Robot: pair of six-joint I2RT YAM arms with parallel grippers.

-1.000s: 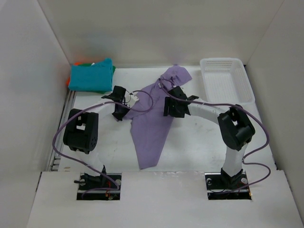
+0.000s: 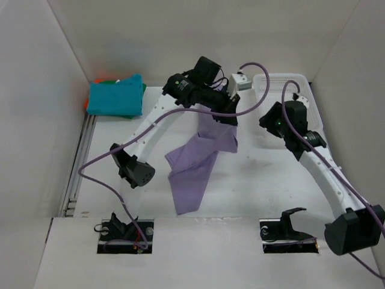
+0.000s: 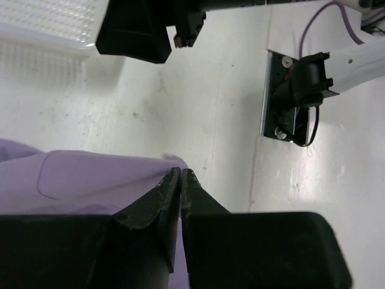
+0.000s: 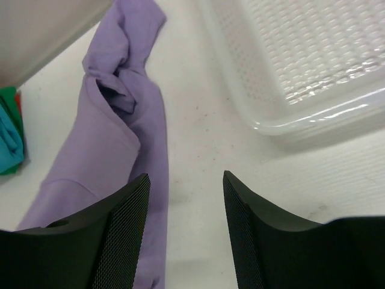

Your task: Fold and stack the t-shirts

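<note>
The purple t-shirt (image 2: 192, 174) lies crumpled and partly folded across the middle of the table, its upper part hidden under my left arm in the top view. My left gripper is shut over the cloth at the back middle; purple fabric shows just beyond its fingertips, but whether any is between them is unclear. My right gripper stands open beside the white basket, above the table to the right of the shirt, with nothing between its fingers.
A stack of folded shirts, teal (image 2: 114, 99) on green and orange, lies at the back left. The white basket (image 4: 277, 129) stands at the back right. The front right and left of the table are clear.
My left gripper has swung across to the back middle, drawing the shirt's upper part over. My right gripper left the cloth and moved right towards the basket.
</note>
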